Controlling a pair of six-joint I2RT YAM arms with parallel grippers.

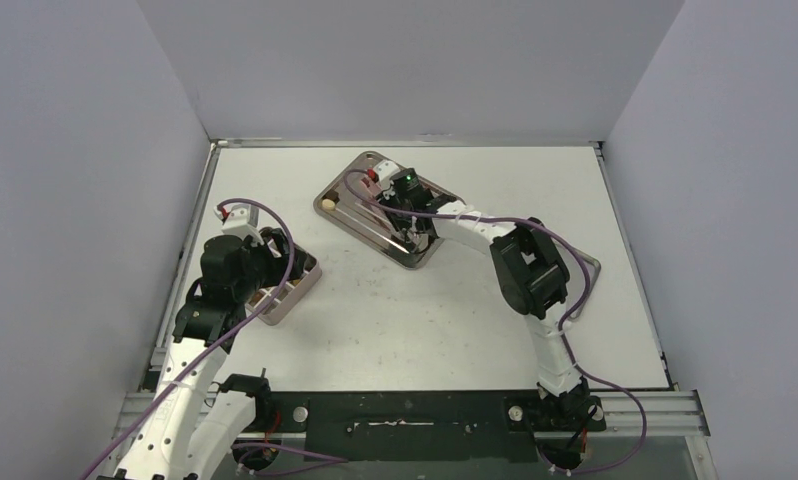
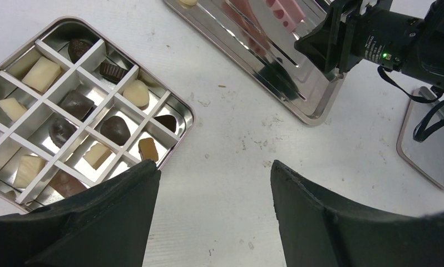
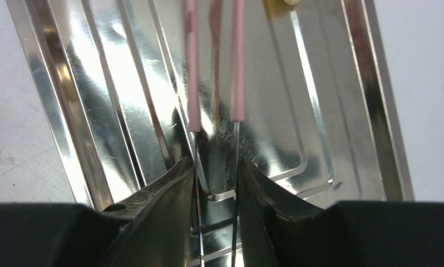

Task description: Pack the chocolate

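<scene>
A compartment box (image 2: 100, 78) filled with dark, white and caramel chocolates sits at the left in the left wrist view; my left gripper hovers by it, open and empty. My right gripper is over the steel tray (image 1: 337, 222), its fingers a little apart, with thin metal tongs with pink tips held between them. A pale round piece (image 1: 328, 205) and a dark piece (image 1: 332, 195) lie at the tray's left end.
A second, empty-looking tray (image 2: 425, 144) lies at the right, partly under my right arm. The middle and front of the white table (image 1: 415, 330) are clear.
</scene>
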